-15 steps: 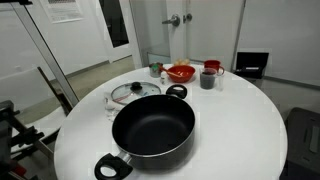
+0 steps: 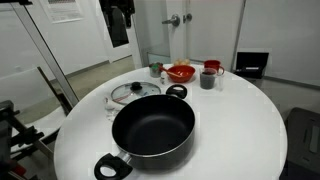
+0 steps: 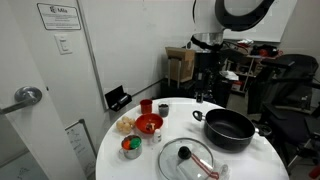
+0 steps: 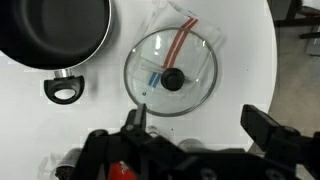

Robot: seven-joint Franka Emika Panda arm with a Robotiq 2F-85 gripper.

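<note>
Above the round white table my gripper is open, its two dark fingers wide apart with nothing between them. Ahead of the fingers in the wrist view lies a glass lid (image 4: pixel 202 88) with a black knob (image 4: pixel 173 79), resting partly on a striped cloth (image 4: pixel 187 20). A black pot (image 2: pixel 153 124) with two handles stands on the table, uncovered, beside the lid. In the second exterior view the gripper (image 3: pixel 205 92) hangs over the table near the pot (image 3: pixel 229 129).
Behind the lid are a red bowl (image 2: pixel 181 73), a dark mug (image 2: pixel 208 79), a red cup (image 2: pixel 213 65) and a small green-filled container (image 3: pixel 131 146). A white bottle (image 3: pixel 164 132) stands near the bowl. The table's right side (image 2: pixel 240 125) is clear.
The gripper has come down into the top of exterior view 1, where it was mostly out of frame before. The pot, lid and other table items have not moved.
</note>
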